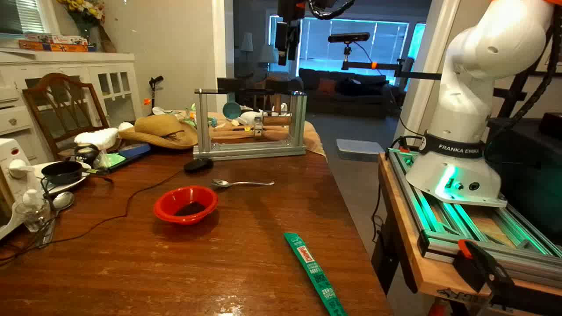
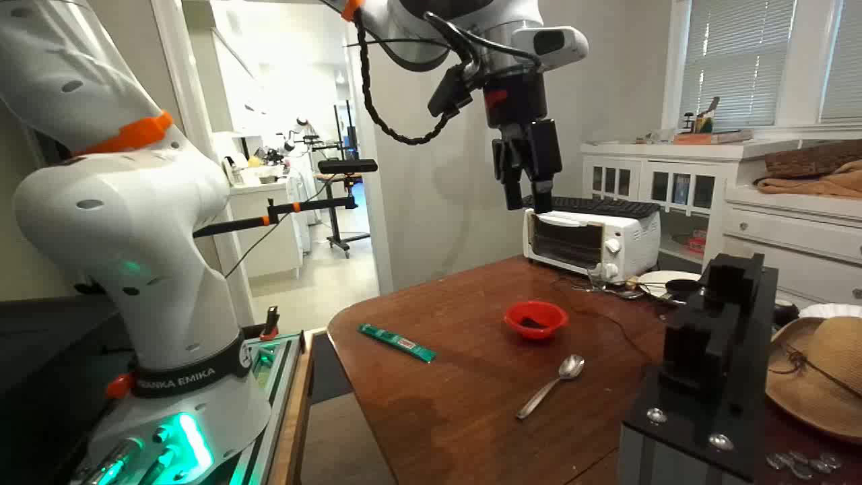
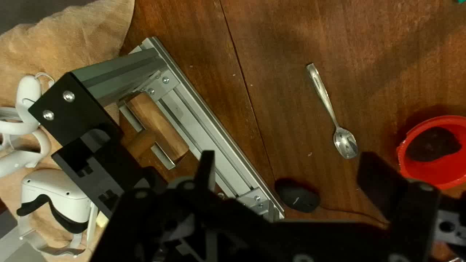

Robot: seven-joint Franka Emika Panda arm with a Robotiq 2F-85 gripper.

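Note:
My gripper is open and empty, its black fingers spread wide in the wrist view. In exterior view 2 the gripper (image 2: 528, 202) hangs high above the table, pointing down. A red bowl (image 1: 181, 197) with something dark inside it sits on the wooden table. Close by lies a silver spoon (image 3: 325, 98), flat on the wood and clear of the bowl. Nearer the table's edge on the robot's side is a green packet (image 1: 314, 274), long and thin, also shown as a green strip (image 2: 396, 342) in exterior view 2.
An aluminium frame (image 1: 250, 152) with black tops stands beyond the spoon, a black mouse (image 3: 297, 195) next to it. A straw hat (image 1: 158, 131) lies behind. The white toaster oven (image 2: 594, 242) takes up the far end. Bare wood surrounds the packet and spoon.

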